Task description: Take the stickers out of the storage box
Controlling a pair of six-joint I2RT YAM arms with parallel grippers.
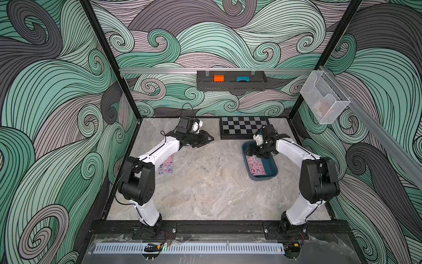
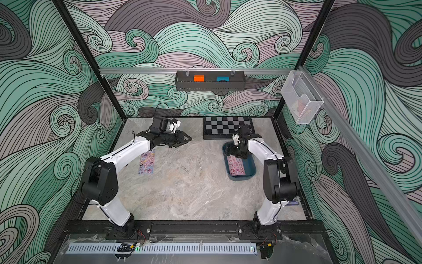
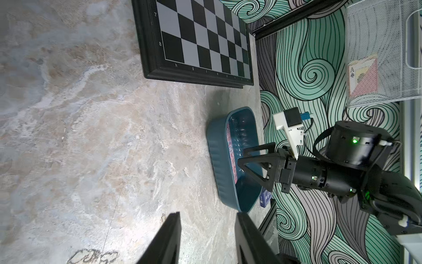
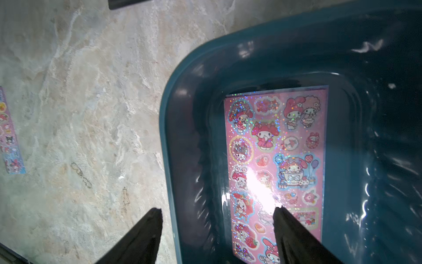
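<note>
A pink sticker sheet [image 4: 272, 167] lies flat on the floor of the dark blue storage box [image 4: 188, 176]. My right gripper is over the box, its fingers spread and apart from the sheet, with nothing between them. In the top left view a second sticker sheet [image 1: 166, 165] rests on the table at the left, outside the box [image 1: 260, 177], partly below my left arm. My left gripper hangs open above the table left of the box, holding nothing.
A chessboard [image 1: 244, 126] sits behind the box at the back edge. A wire basket [image 1: 326, 99] hangs at the upper right, and a dark rack [image 1: 231, 83] at the back. The table between the arms is mostly clear.
</note>
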